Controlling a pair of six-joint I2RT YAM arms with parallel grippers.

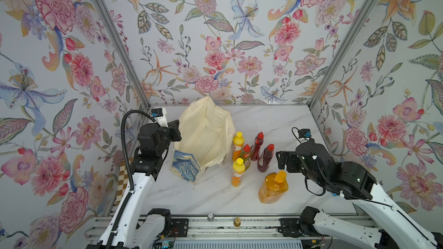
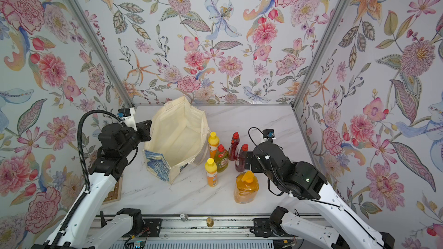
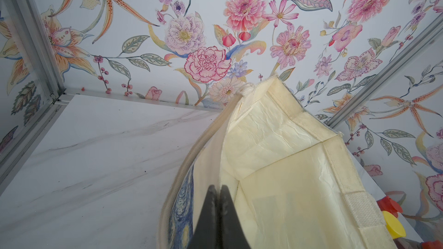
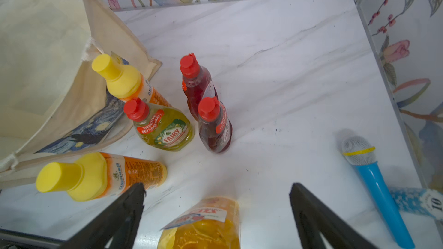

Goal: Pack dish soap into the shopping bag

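Note:
The cream shopping bag point(image 1: 207, 138) with a blue painted panel stands open at left centre. My left gripper is shut at the bag's left rim, its fingertips over the fabric; whether any is pinched is hard to see. Right of the bag stand a green Fairy dish soap point(image 4: 168, 131), two red-capped dark bottles point(image 4: 214, 129) point(image 4: 196, 83) and two yellow-capped bottles point(image 4: 133, 175) point(image 4: 127, 83). A large amber bottle point(image 1: 272, 191) stands at the front. My right gripper is open above it, nothing visible held between the blurred fingers.
A blue microphone point(image 4: 378, 189) and another blue item point(image 4: 415, 200) lie at the right edge. The back right of the white table point(image 4: 290, 55) is clear. A checkered board lies at the far left behind the left arm.

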